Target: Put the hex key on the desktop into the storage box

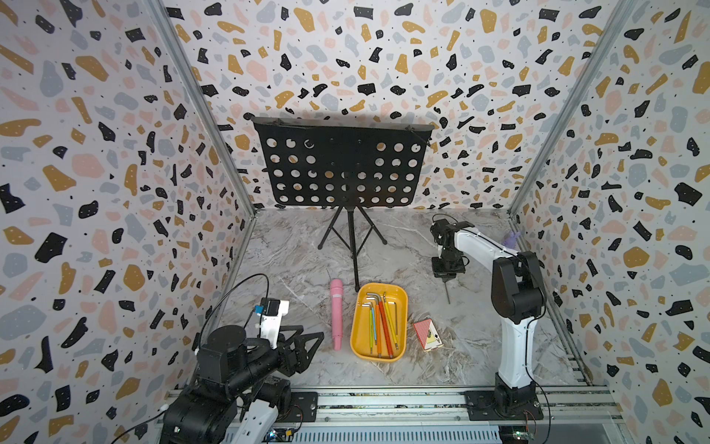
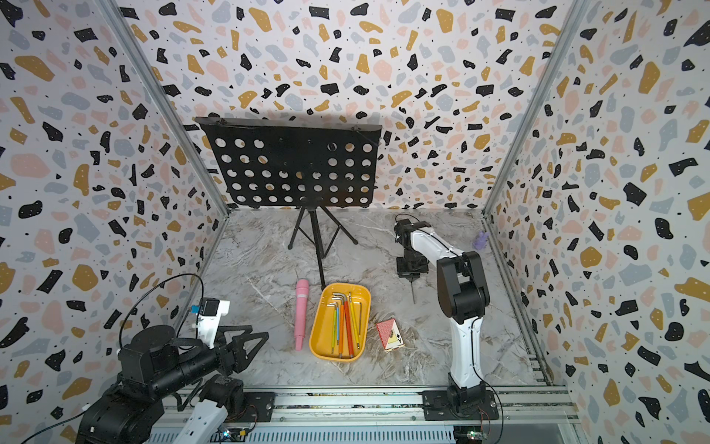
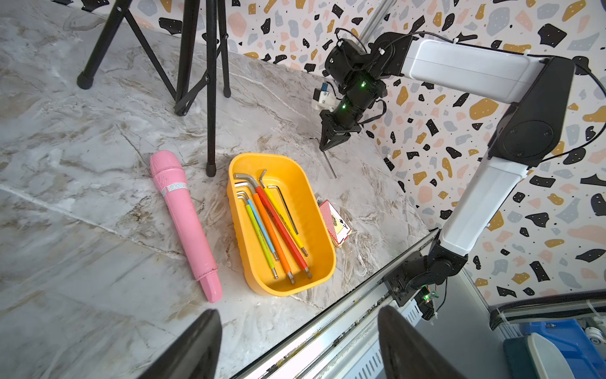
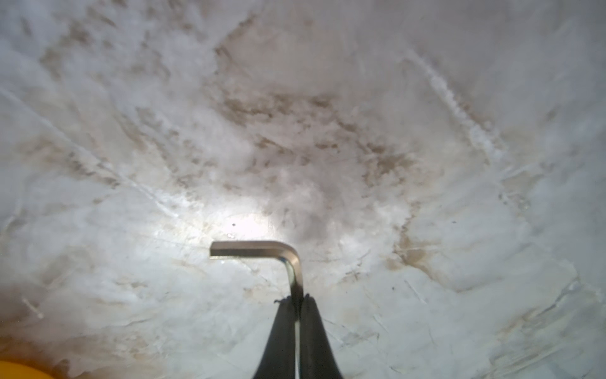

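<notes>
In the right wrist view, a bare metal hex key (image 4: 252, 249) is pinched near its bend between the fingertips of my right gripper. Its short leg points left, and the long shaft runs back between the fingers. From the top left view, the shaft (image 1: 447, 291) sticks out toward the front below the right gripper (image 1: 446, 276). The yellow storage box (image 1: 355, 336) stands to the left and nearer the front, holding several coloured hex keys. My left gripper has its fingers wide apart and empty, off to the box's left.
A pink microphone-shaped object (image 1: 337, 314) lies left of the box. A red and white card pack (image 1: 427, 334) sits at its right. Behind stands a black music stand (image 1: 344, 166) on tripod legs. Desktop between the right gripper and the box is bare.
</notes>
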